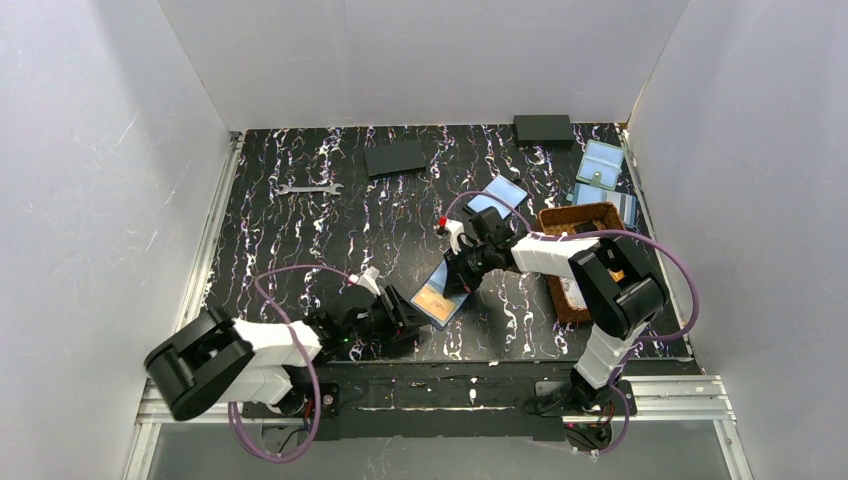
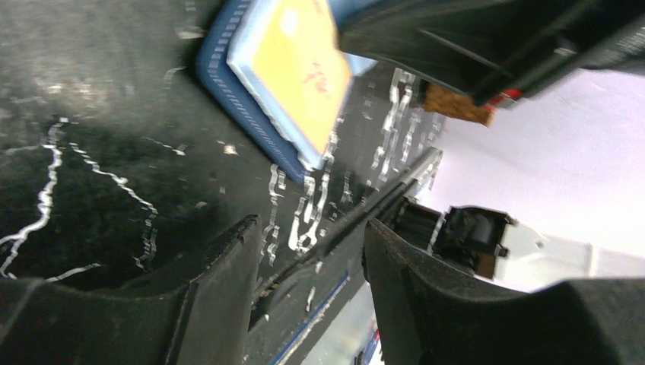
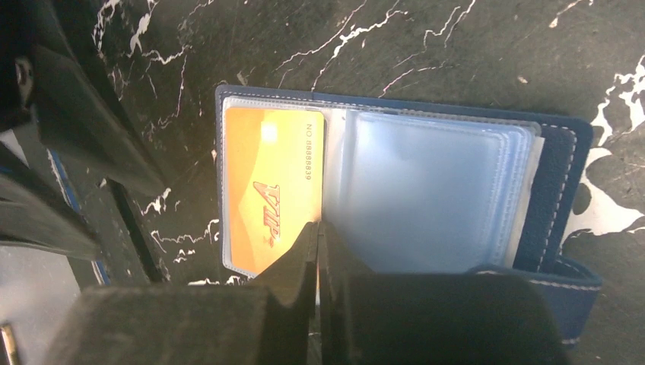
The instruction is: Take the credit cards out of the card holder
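Observation:
The open blue card holder (image 1: 442, 295) lies on the marble table between my grippers, an orange VIP card (image 3: 270, 175) in its left sleeve, clear pockets (image 3: 426, 190) on the right. My right gripper is shut, its tips down on the holder by the card's inner edge, nothing seen between them. My left gripper (image 1: 405, 318) is part open just left of the holder; in the left wrist view the holder's near edge (image 2: 251, 114) is ahead of its empty fingers.
A brown box (image 1: 565, 305) stands right under my right arm. Another blue item (image 1: 495, 190), dark slabs (image 1: 395, 160) and a wrench (image 1: 310, 189) lie farther back. The back left is fairly clear.

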